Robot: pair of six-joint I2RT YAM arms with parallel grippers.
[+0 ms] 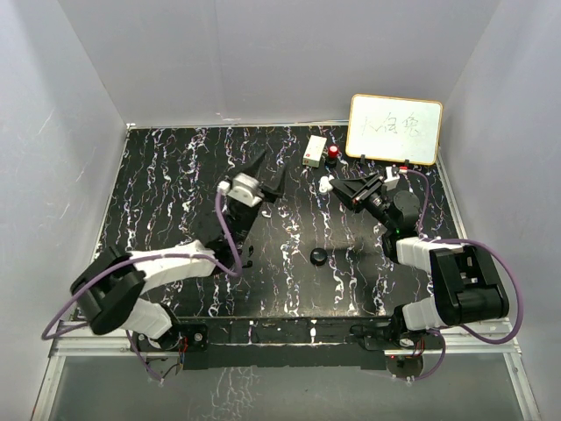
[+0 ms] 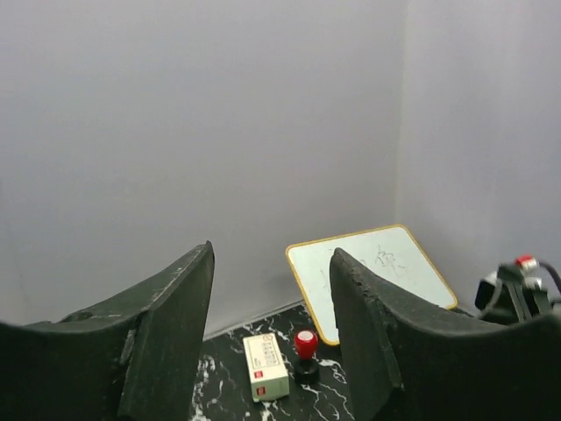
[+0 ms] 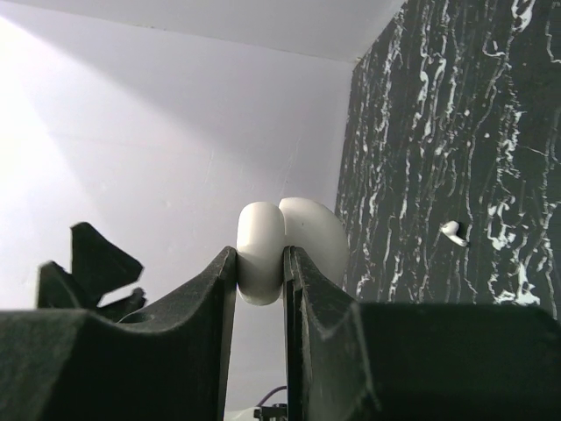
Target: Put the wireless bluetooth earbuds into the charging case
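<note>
The white charging case [image 1: 325,185] is held up by my right gripper [image 1: 336,185]; in the right wrist view the fingers are closed on the case [image 3: 260,250], which shows two rounded white parts. My left gripper [image 1: 266,182] is blurred in the top view, raised left of the case; in the left wrist view its fingers [image 2: 175,307] stand apart with nothing between them. A single white earbud [image 3: 453,232] lies on the dark marbled table in the right wrist view.
A small box [image 1: 314,150], a red-topped object [image 1: 333,153] and a whiteboard [image 1: 394,127] stand at the back right. A round black object [image 1: 318,257] lies front centre. The table's left part is clear.
</note>
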